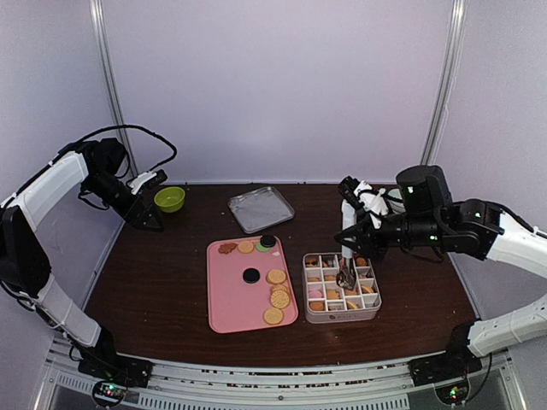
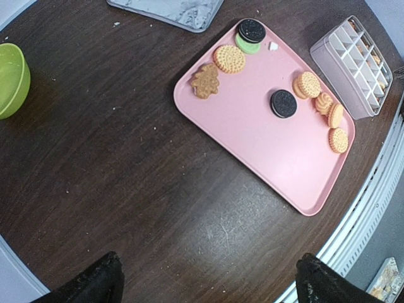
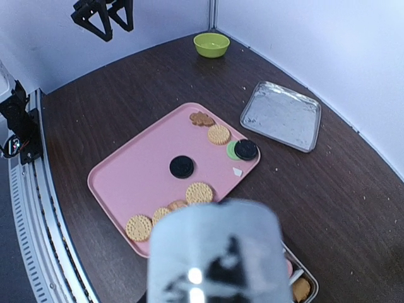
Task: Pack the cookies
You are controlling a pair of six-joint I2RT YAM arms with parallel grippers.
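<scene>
My right gripper (image 1: 352,235) is shut on white-handled tongs (image 1: 346,278), whose slotted metal heads hang over the compartment box (image 1: 340,316). Whether a cookie sits between the heads cannot be made out. In the right wrist view the blurred tongs (image 3: 218,252) cover most of the box. Cookies fill many compartments. On the pink tray (image 2: 252,145) lie several round biscuits (image 2: 229,59), a brown tree-shaped cookie (image 2: 205,81), a green one (image 2: 247,44) and two dark sandwich cookies (image 2: 283,103). My left gripper stands open and empty, far left of the tray.
Behind the pink tray is an empty silver tray (image 1: 261,209). A green bowl (image 1: 170,199) stands at the back left. Bare table (image 2: 126,189) lies left of the pink tray. A small white piece (image 3: 237,172) rests at the pink tray's edge.
</scene>
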